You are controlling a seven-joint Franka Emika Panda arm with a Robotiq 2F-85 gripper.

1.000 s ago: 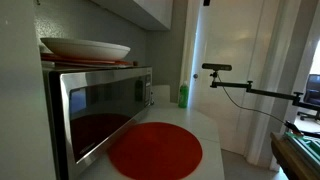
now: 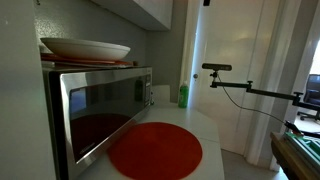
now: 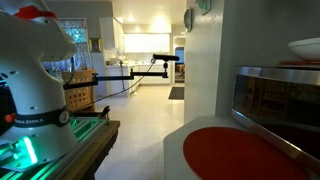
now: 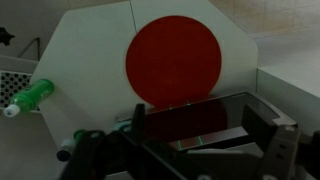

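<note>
A flat red disc (image 2: 155,150) lies on the white counter (image 2: 206,126) in front of the microwave (image 2: 108,107). A white bowl (image 2: 86,48) rests on a red plate (image 2: 92,63) on top of the microwave. The wrist view looks down on the same red disc (image 4: 173,60) and the microwave's dark front. Along the bottom of that view my gripper stands open, its dark fingers wide apart with nothing seen between them. Neither exterior view shows the gripper itself.
A green bottle (image 2: 183,96) stands at the counter's far end; in the wrist view a green bottle (image 4: 31,97) is at left. The white arm (image 3: 42,107) rises at the left of exterior view 2. Most of the disc's upper side is clear.
</note>
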